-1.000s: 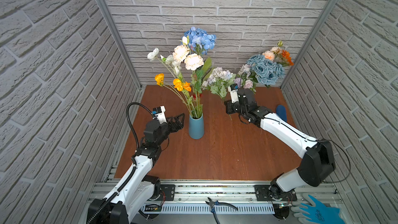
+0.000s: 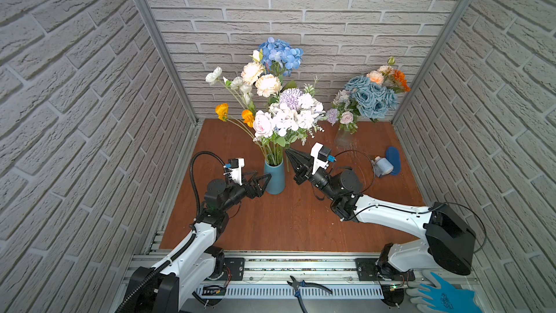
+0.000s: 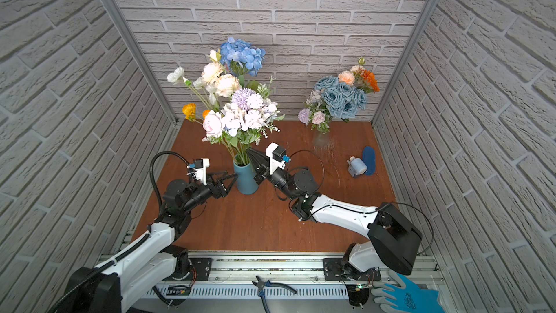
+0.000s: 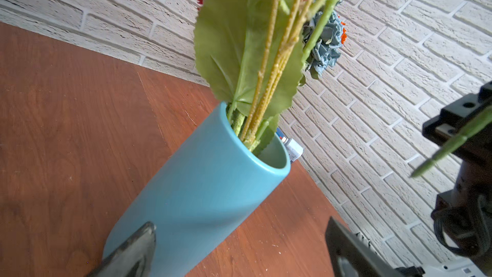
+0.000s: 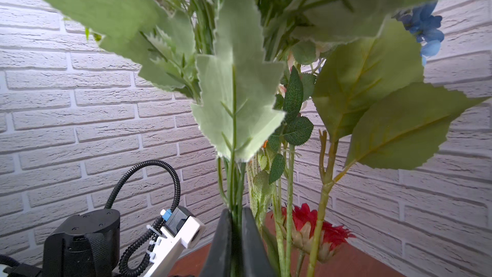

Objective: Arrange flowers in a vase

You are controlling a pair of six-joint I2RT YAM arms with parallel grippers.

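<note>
The blue vase (image 2: 274,179) (image 3: 246,179) (image 4: 189,189) stands upright, holding tall white, orange and blue flowers. My right gripper (image 2: 289,156) is shut on green stems (image 5: 233,189) just right of the vase's mouth, under a bunch of pale pink, white and lilac flowers (image 2: 289,116) that hangs in front of the others. My left gripper (image 2: 264,180) is open at the vase's left side, the vase body near its fingers. The held stems' lower ends are outside the vase.
A second bouquet (image 2: 370,98) stands in a clear container at the back right. A small white bottle (image 3: 356,165) and a blue oval object (image 3: 369,160) lie at the right. The front of the table (image 2: 278,226) is clear.
My right gripper has carried the pale bunch leftward and toward the front, to the vase. My left gripper has moved slightly right and down, closer to the vase.
</note>
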